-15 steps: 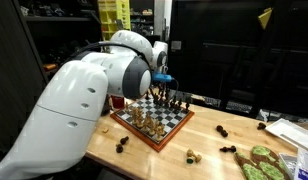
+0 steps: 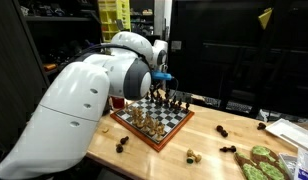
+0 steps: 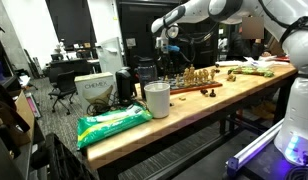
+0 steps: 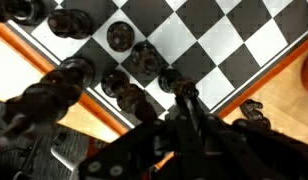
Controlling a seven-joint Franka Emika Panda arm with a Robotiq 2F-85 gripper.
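Observation:
In the wrist view my gripper is shut above the chessboard [image 4: 216,38], and nothing distinct shows between its fingers. Just beyond the tips is a dark chess piece [image 4: 174,80]; from this angle I cannot tell whether they touch it. More dark pieces stand close by, among them a tall one [image 4: 44,100] at the left and a small one [image 4: 120,36] further up. In exterior view 1 the red-edged board [image 2: 174,124] carries light wooden pieces [image 2: 146,124] on the near side and dark pieces [image 2: 178,101] on the far side. The arm hides part of the board there.
Loose pieces [image 2: 193,156] lie on the table right of the board. A green-patterned item [image 2: 259,165] and a white tray [image 2: 292,132] are farther right. In exterior view 2 a white bin [image 3: 157,98] and a green bag [image 3: 114,124] sit at the table's near end.

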